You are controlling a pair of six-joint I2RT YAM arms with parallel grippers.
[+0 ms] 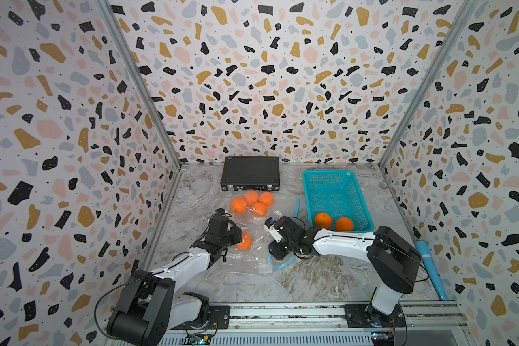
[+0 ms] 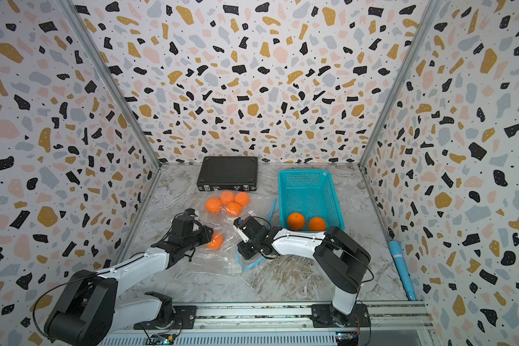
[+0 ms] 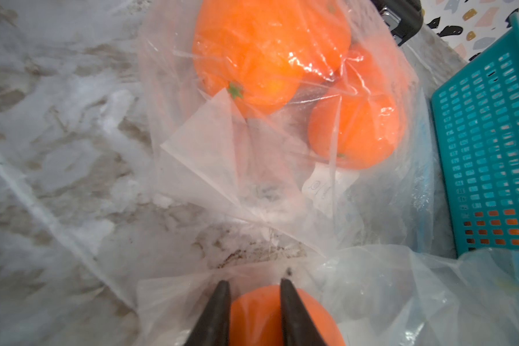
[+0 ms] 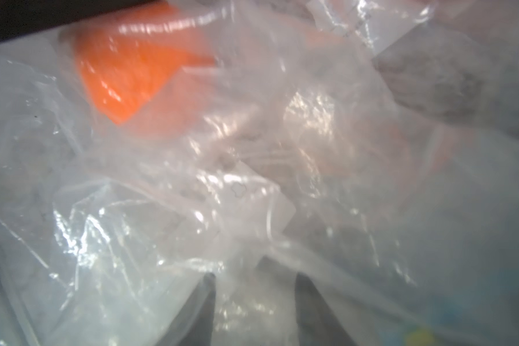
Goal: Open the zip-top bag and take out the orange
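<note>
A clear zip top bag lies flat, with a single orange in its left part and a blue zip strip at its right. Low over that orange, my left gripper points down, part open. Its fingers show in front of the orange and film; whether they touch cannot be told. My right gripper is at the bag's mouth, partly open, its fingers apart amid blurred clear film. The orange shows ahead through the plastic. Whether film lies between these fingers is unclear.
Behind lies another clear bag holding several oranges. A black case is at the back. The teal basket, with two oranges visible inside, stands beyond my right arm. A blue roll is at far right.
</note>
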